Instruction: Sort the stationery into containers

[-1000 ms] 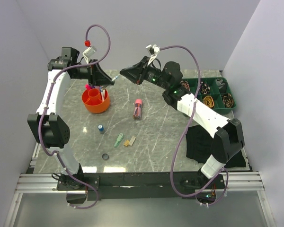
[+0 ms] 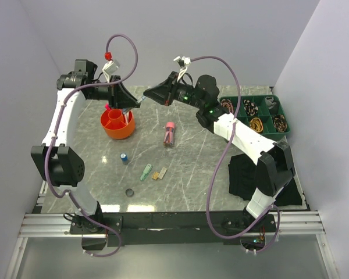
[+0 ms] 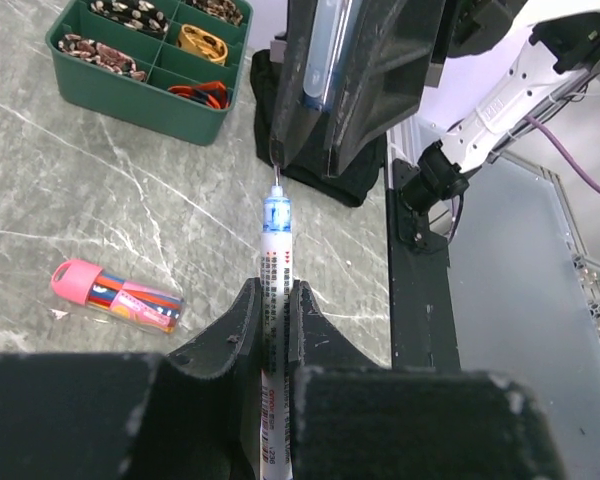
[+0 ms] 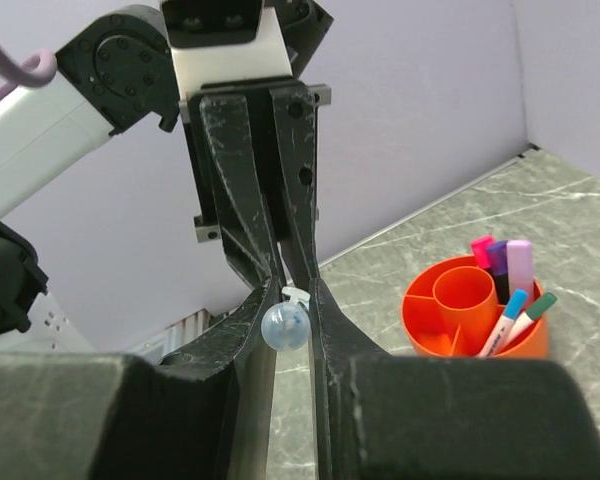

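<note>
A white pen with a blue translucent front end points its bare tip upward in the left wrist view. My left gripper is shut on its barrel. Facing that tip is my right gripper, close on both sides of a clear bluish pen cap; the cap also shows between its fingers in the left wrist view. Cap and tip look apart there. Both grippers meet near the orange round organizer, which holds several markers. A pink-topped clear tube of colored sticks lies on the table.
The green divided tray with several patterned items stands at the right, black cloth in front. A blue-topped item, a green piece, small blocks and a dark ring lie at the front left.
My right gripper has moved left, right up to the pen's front end. The left gripper has shifted slightly, and less of the pen shows between the two grippers. Table items stayed put.
</note>
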